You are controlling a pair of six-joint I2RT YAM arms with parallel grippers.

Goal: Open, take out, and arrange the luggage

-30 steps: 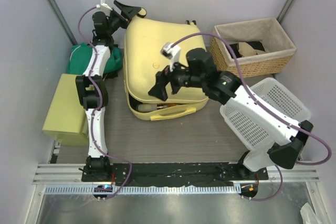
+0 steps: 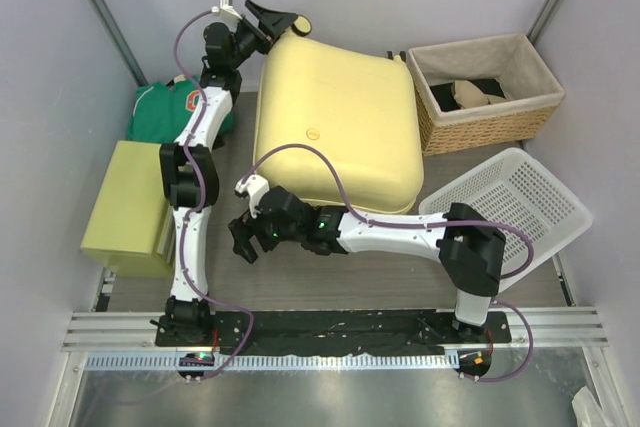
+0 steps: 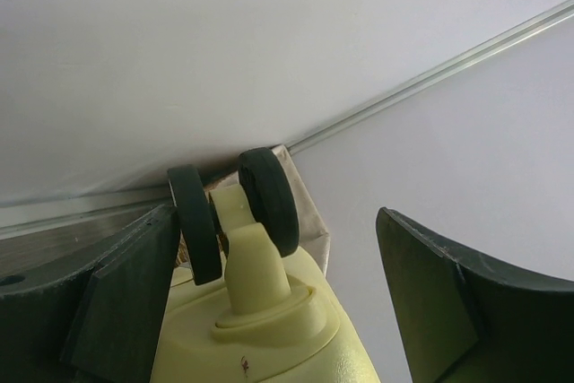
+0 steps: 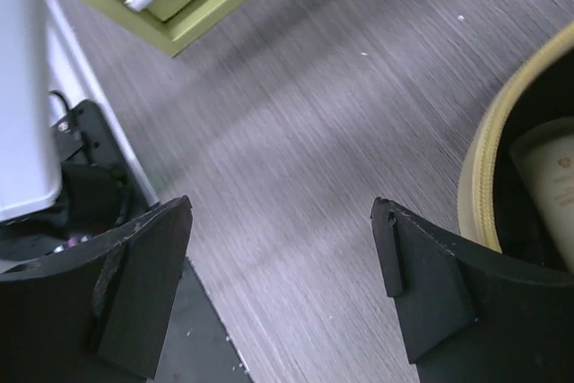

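Observation:
The large yellow suitcase [image 2: 340, 117] lies on the floor in the top view, its wheels [image 2: 301, 25] at the back. My left gripper [image 2: 277, 33] is at its back left corner. In the left wrist view its fingers stand wide apart, with the black double wheel [image 3: 271, 199] between and beyond them, gripped by neither. Near the front left corner my right gripper [image 2: 256, 244] is open. Only grey floor shows between its fingers in the right wrist view. There the suitcase rim [image 4: 486, 163] has a dark opening with a pale item [image 4: 549, 172] inside. The arm hides part of the front.
A wicker basket [image 2: 485, 132] holding several things stands at the back right, a white perforated crate [image 2: 510, 202] at the front right. A yellow-green cabinet [image 2: 125, 212] and a green bag [image 2: 160, 112] are at the left. Bare floor [image 2: 300, 282] lies in front.
The suitcase has shifted right, and my left gripper has moved right beside its corner. My right gripper has moved from above the lid to the front left. The front opening is now mostly hidden from above.

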